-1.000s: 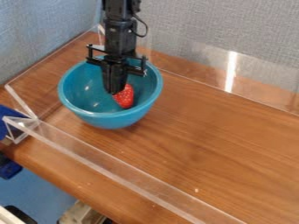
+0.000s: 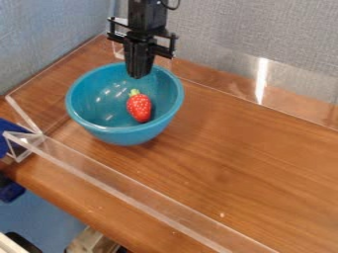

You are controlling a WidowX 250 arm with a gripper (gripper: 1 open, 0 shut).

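Observation:
A turquoise bowl (image 2: 95, 111) rests on the left part of the wooden table, with a red strawberry (image 2: 138, 107) inside it. My black gripper (image 2: 138, 69) hangs over the bowl's back rim, above and apart from the strawberry. Whether its fingers are open or shut is hard to make out, and nothing shows held in it.
The wooden table (image 2: 244, 163) is clear to the right of the bowl. Clear edging runs along its front left and back, with grey walls behind. A blue object (image 2: 11, 133) sits at the left edge.
My gripper has risen out of the bowl, away from the strawberry, which remains in the bowl and shows more fully now.

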